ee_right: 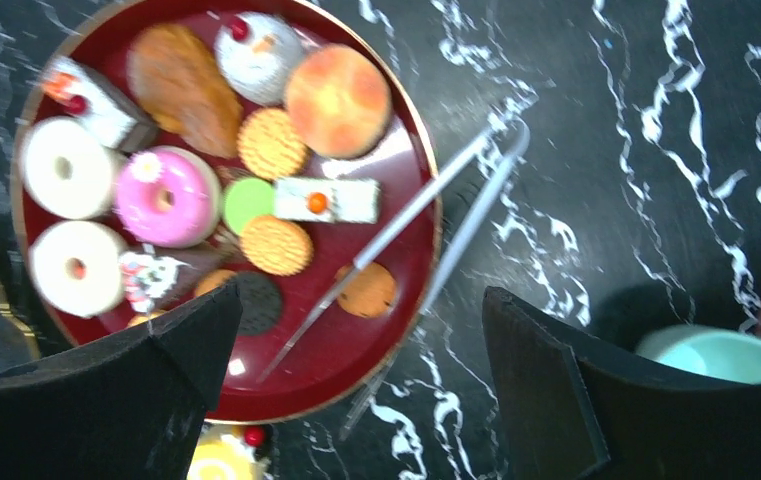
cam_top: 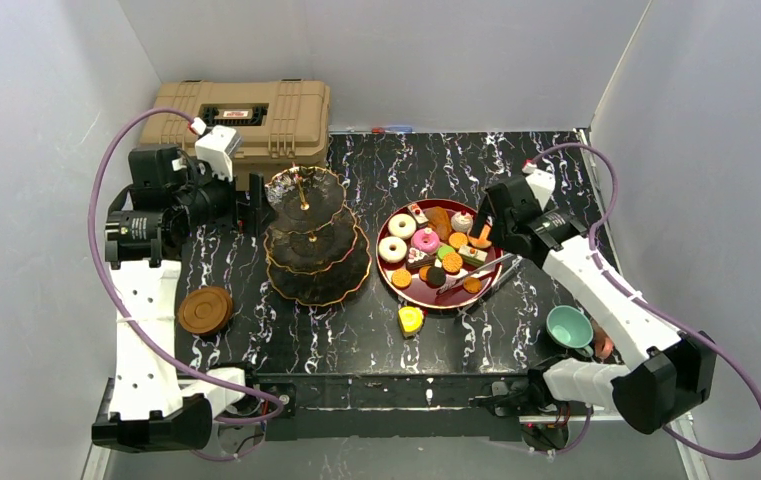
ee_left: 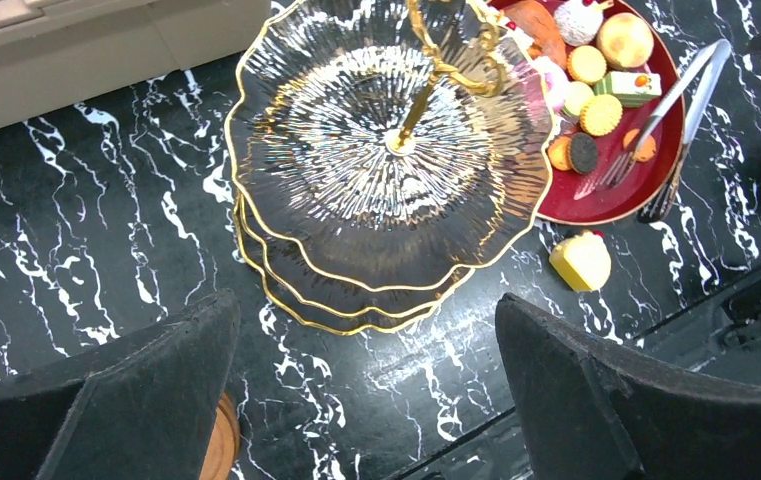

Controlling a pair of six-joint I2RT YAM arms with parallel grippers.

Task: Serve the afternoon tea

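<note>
A black three-tier stand with gold rims and a gold handle stands left of centre. To its left hangs my left gripper, open and empty. The round red tray holds doughnuts, biscuits, small cakes, a bun and a pink doughnut. Metal tongs lie partly over its right side. A yellow cake sits on the table just in front of the tray. My right gripper is over the tray's right edge, its fingers apart with nothing between them.
A tan case occupies the back left, and a brown round coaster lies at the left. The green cup and a pinkish mug stand at the front right, close to my right arm. Behind the tray the table is clear.
</note>
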